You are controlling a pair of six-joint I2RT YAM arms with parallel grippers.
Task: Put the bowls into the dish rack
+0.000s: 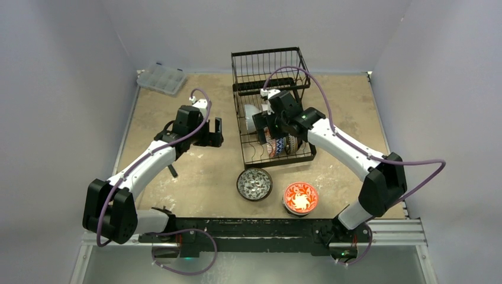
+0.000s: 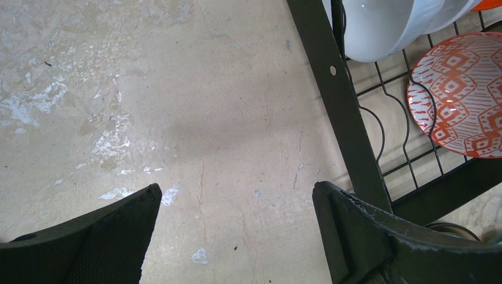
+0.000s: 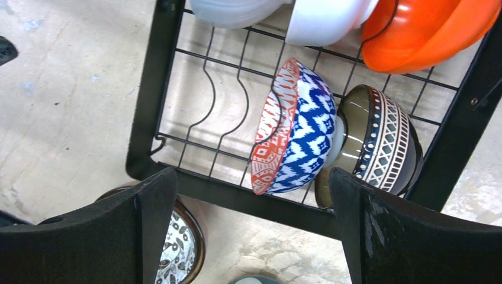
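Inside the black dish rack [image 1: 279, 161], a blue-and-orange patterned bowl [image 3: 308, 130] stands on its side against the wires, with a brown patterned bowl [image 3: 385, 139] to its right. White bowls [image 3: 322, 23] and an orange bowl [image 3: 423, 32] lean farther back. My right gripper [image 1: 263, 127] is open above the rack, nothing between its fingers. Open and empty, my left gripper [image 1: 216, 133] hangs over bare table left of the rack. In front of the rack lie a grey patterned bowl [image 1: 254, 184] and a red-and-white patterned bowl [image 1: 300, 197].
A clear plastic divided box [image 1: 161, 78] sits at the back left. The rack's tall upper tier [image 1: 269, 68] rises behind its lower part. Bare table [image 1: 207, 177] lies left of the rack, and more is free on its right.
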